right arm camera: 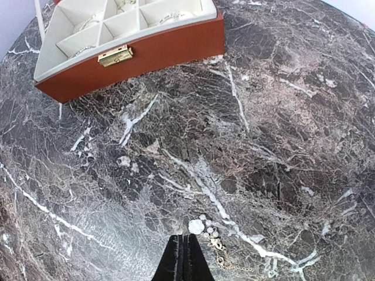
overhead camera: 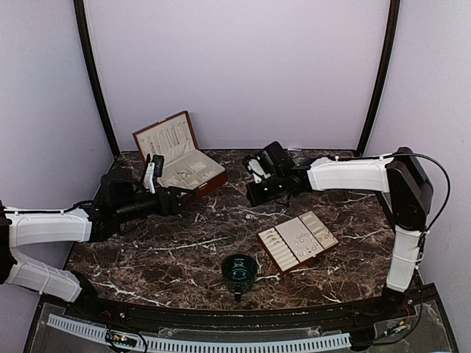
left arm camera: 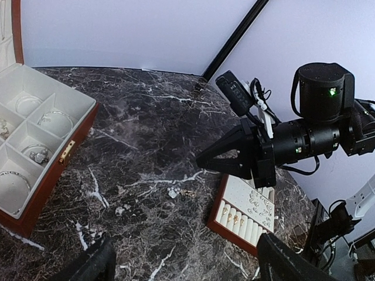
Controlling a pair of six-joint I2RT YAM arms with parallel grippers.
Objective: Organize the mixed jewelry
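The pearl-flower chain jewelry [right arm camera: 196,226] lies on the dark marble tabletop, its white flower and pearls beside a loose gold chain. In the left wrist view this jewelry [left arm camera: 173,192] rests below and to the left of my right gripper, which hovers above the table. My right gripper is shut with nothing between its fingers; the jewelry is outside them. The open jewelry box [overhead camera: 193,173] holds bracelets and other pieces in its white compartments, with chains hanging in the lid. My left gripper stands open and empty, its fingers wide apart, near the box.
A flat tray [overhead camera: 298,239] with rings and small studs sits at the right front of the table. In front of it to the left stands a dark green cup-like container [overhead camera: 239,272]. The marble between box and tray holds the pearl-flower chain jewelry.
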